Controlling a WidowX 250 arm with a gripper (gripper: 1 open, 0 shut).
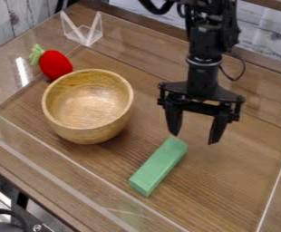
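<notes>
My black gripper (201, 112) hangs over the middle right of the wooden table, open, its fingers spread low above bare wood. A green block (158, 167) lies below and left of it, apart from the fingers. A wooden bowl (87, 131) sits to the left, and a red object with a green top, like a strawberry or tomato (56, 63), lies at the upper left.
A small clear or white item (82, 27) is at the back left. The table (240, 172) is bare on the right and in the foreground. A cable loops by the upper arm.
</notes>
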